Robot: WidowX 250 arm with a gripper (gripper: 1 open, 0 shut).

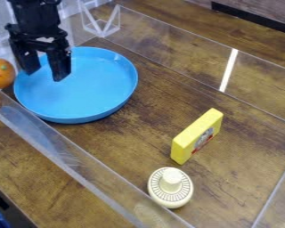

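A black gripper point(40, 59) reaches down from the top left over the left part of a blue plate point(83, 96); whether its fingers are open or shut is not clear. An orange round object point(1, 74) sits at the left edge beside the plate. A yellow box point(196, 135) stands on the wooden table to the lower right, and a white round object with a knob point(170, 187) lies near the front.
Clear plastic walls run along the lower left and the right side. The wooden table point(133, 142) is bare between the plate and the yellow box. A clear plastic frame point(100, 20) stands at the back.
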